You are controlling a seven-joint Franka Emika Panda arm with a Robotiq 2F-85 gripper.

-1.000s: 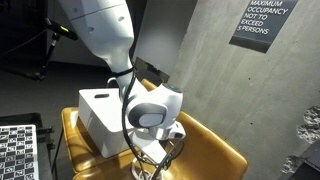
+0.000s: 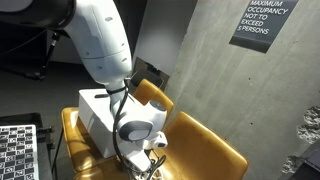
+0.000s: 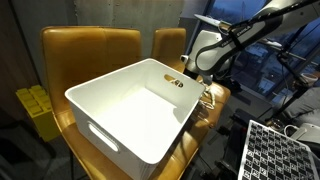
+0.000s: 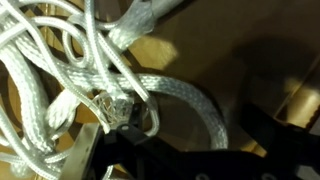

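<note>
A tangled white rope point(image 4: 75, 75) fills the left side of the wrist view, with one curved strand reaching between my fingers. My gripper is open, its dark fingers point(image 4: 130, 150) at the lower edge. In exterior view 1, my gripper point(image 2: 143, 162) is low over the brown leather seat point(image 2: 205, 150); the rope is partly hidden there. Exterior view 2 shows the rope point(image 3: 208, 99) under the arm, just beyond the far right side of a white box. Whether the fingers touch the strand, I cannot tell.
The white open-topped box point(image 3: 120, 125) stands on the seats, close beside the arm, and looks empty where its inside shows. Brown chair backs point(image 3: 75, 48) rise behind it. A black-and-white checkered board point(image 3: 273, 148) lies at the lower right.
Over the last second, my arm and gripper have moved lower and to the left in exterior view 1, toward the rope and the box. The box looks unmoved.
</note>
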